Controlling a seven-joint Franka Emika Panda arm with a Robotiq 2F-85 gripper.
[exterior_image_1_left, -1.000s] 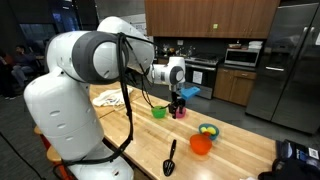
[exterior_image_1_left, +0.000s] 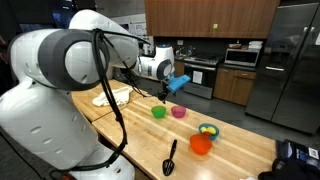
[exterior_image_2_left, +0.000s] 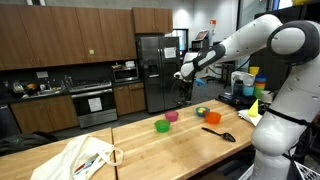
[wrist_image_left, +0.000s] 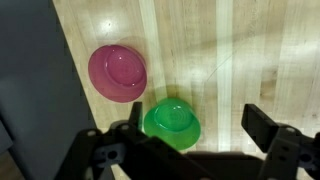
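My gripper is open and holds nothing; its dark fingers stand wide apart at the bottom of the wrist view. Below it, on the wooden table, sits a green bowl (wrist_image_left: 172, 123), its lower part hidden by the gripper. A pink bowl (wrist_image_left: 117, 73) lies up and to the left of the green one, clear of the fingers. In exterior view 1 the gripper (exterior_image_1_left: 163, 97) hangs above the two bowls, with the green bowl (exterior_image_1_left: 159, 113) on the left and the pink bowl (exterior_image_1_left: 179, 112) on the right.
An orange bowl (exterior_image_1_left: 200, 145) and a blue bowl (exterior_image_1_left: 208, 130) with small things in it stand farther right. A black utensil (exterior_image_1_left: 169, 160) lies in front of them. White cloth (exterior_image_2_left: 80, 158) is spread on the table's other side. Bare wood surrounds the bowls.
In exterior view 1 my gripper has risen from beside the pink bowl and shifted left, toward above the green bowl. The bowls look unmoved.
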